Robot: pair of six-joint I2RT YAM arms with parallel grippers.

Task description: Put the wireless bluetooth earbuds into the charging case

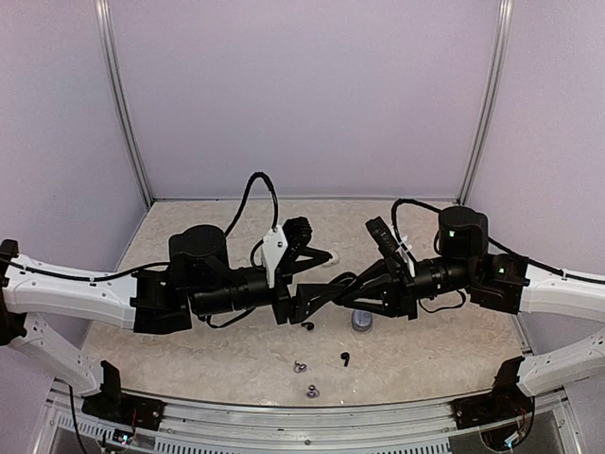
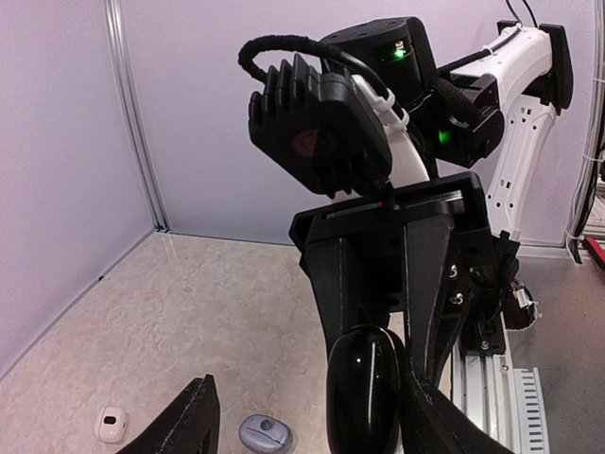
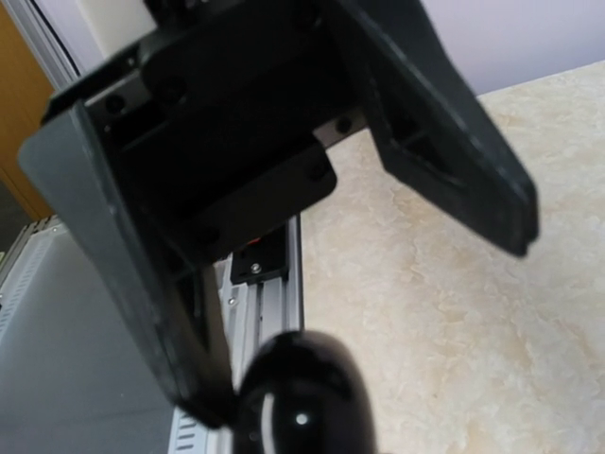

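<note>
A glossy black charging case [image 2: 362,392] is gripped above the table by my right gripper; I cannot tell whether its lid is open. In the right wrist view the case [image 3: 302,402] fills the bottom, and the holding fingers are out of sight. My left gripper [image 1: 326,272] stands open facing it, one finger [image 3: 203,374] overlapping the case's edge; contact cannot be told. Nothing shows held between its fingers. Two black earbuds [image 1: 345,358] [image 1: 308,326] lie on the table below the arms.
A pair of metallic pinkish earbuds [image 1: 300,367] [image 1: 312,391] lies near the front edge. A lilac case [image 1: 361,321] sits below the right gripper, and a white case [image 1: 331,258] is farther back. The back of the table is bare.
</note>
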